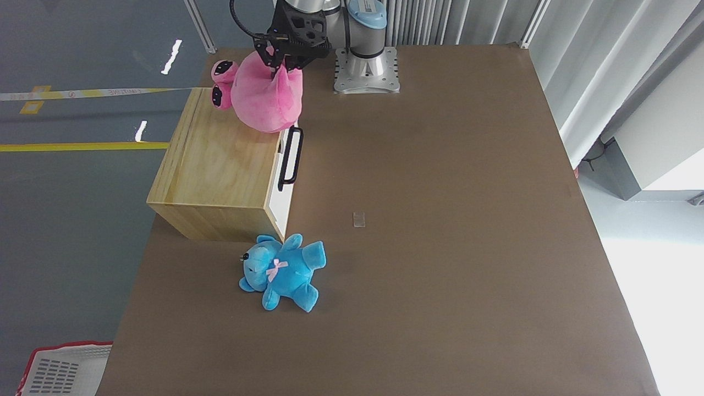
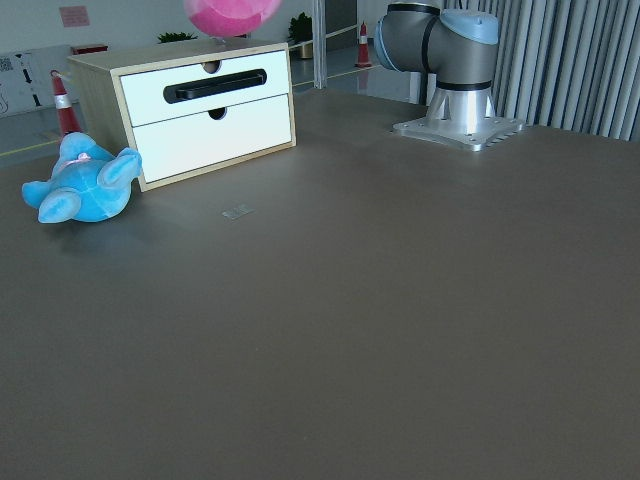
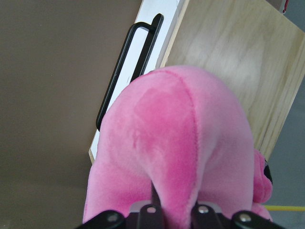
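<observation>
The pink plush toy (image 1: pixel 260 92) is held high by my gripper (image 1: pixel 277 65), over the back end of the wooden drawer cabinet (image 1: pixel 211 165); whether it touches the top is unclear. In the wrist view the plush (image 3: pixel 171 133) fills the middle, pinched between the black fingers of my gripper. The left view shows only its round pink underside (image 2: pixel 232 14) at the cabinet's top edge. The cabinet's white front with a black handle (image 2: pixel 215 87) has both drawers shut.
A blue plush bear (image 1: pixel 287 270) lies at the cabinet's front end. A small clear piece (image 1: pixel 359 220) is on the brown table (image 1: pixel 475 231), whose middle and right are otherwise bare. A red-rimmed basket (image 1: pixel 62 369) sits beyond the front-left edge.
</observation>
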